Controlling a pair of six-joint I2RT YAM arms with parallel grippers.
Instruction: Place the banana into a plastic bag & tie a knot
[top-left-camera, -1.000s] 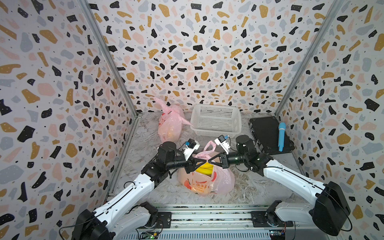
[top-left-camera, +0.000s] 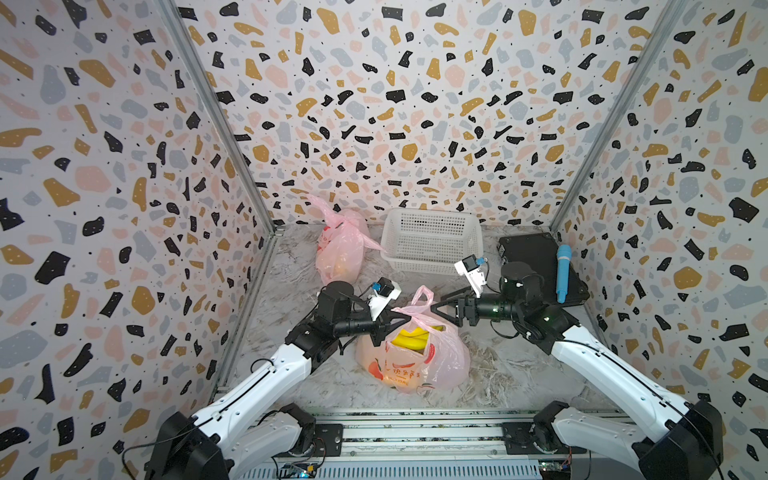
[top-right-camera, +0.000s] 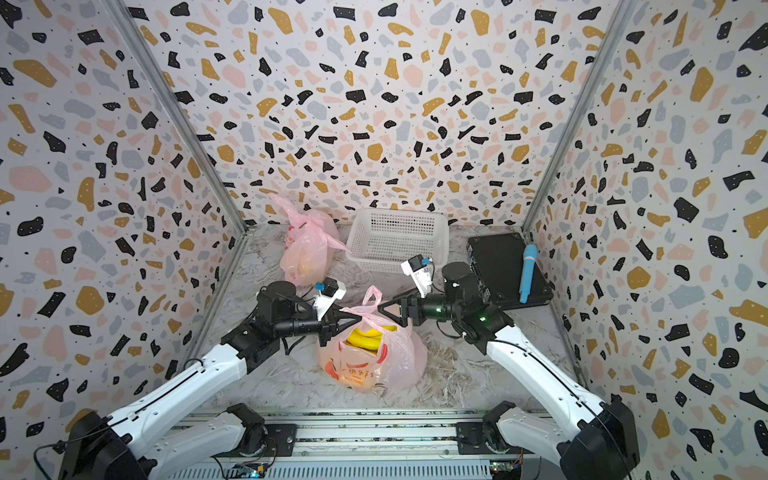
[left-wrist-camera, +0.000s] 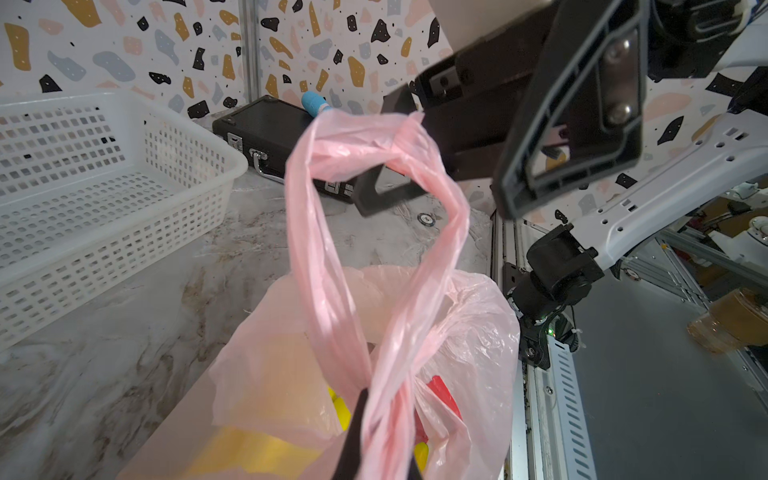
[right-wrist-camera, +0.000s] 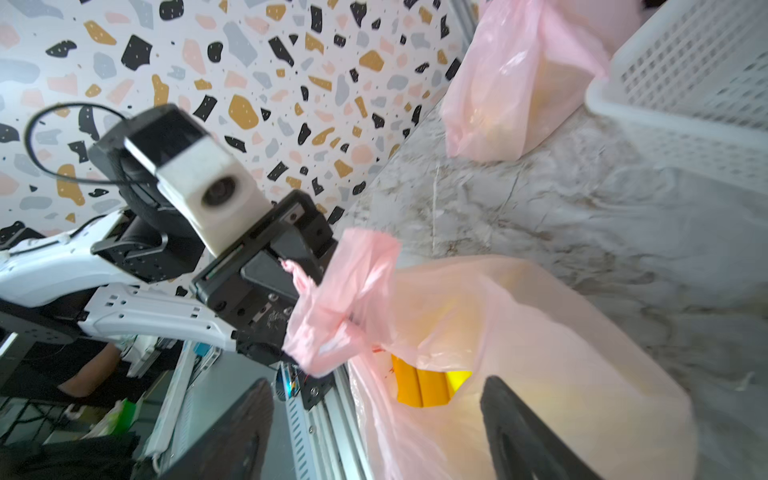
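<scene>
A pink plastic bag (top-left-camera: 444, 368) sits at the front middle of the table, yellow bananas (top-left-camera: 409, 340) showing through its opening. My left gripper (top-left-camera: 401, 319) is shut on the bag's twisted handles, which stand up in a loop (left-wrist-camera: 320, 200) in the left wrist view. Just right of that loop my right gripper (top-left-camera: 444, 307) stands open, its blurred fingers spread over the bag in the right wrist view, with no handle clearly between them.
A second pink bag (top-left-camera: 340, 252) lies at the back left. A white basket (top-left-camera: 432, 240) stands at the back, and a black case (top-left-camera: 528, 264) with a blue cylinder (top-left-camera: 563, 272) at the right. Bare table shows along both sides.
My right gripper has moved up and to the right, away from the middle of the bag's twisted top. The left gripper and bag have barely moved.
</scene>
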